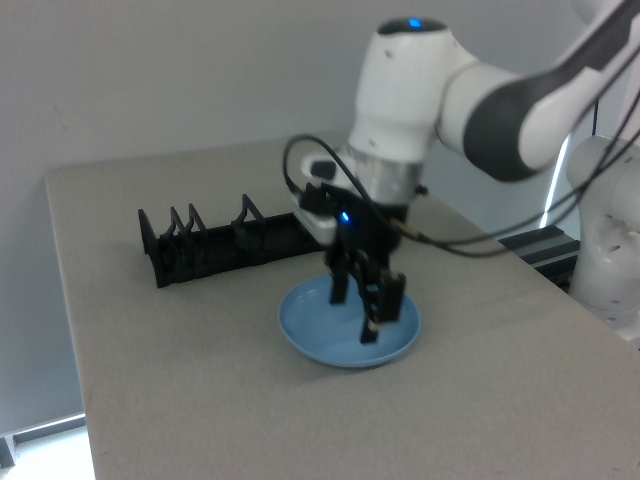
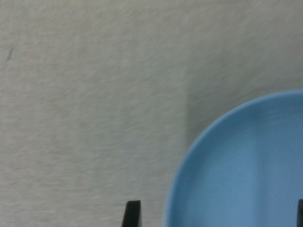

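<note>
A light blue plate (image 1: 312, 325) lies flat on the beige table (image 1: 200, 400). In the top view my gripper (image 1: 355, 310) hangs low over the plate, its fingers toward the front of it. The wrist view shows the plate's curved rim (image 2: 227, 123) low on the right, with my two dark fingertips (image 2: 131, 213) at the bottom edge, one outside the rim and the other over the plate. The gripper looks open, with nothing seen held.
A black rack (image 1: 210, 255) with upright dividers stands behind the plate, partly hidden by my arm. The table's left and front areas are clear. A white robot body (image 1: 610, 240) is beyond the right edge.
</note>
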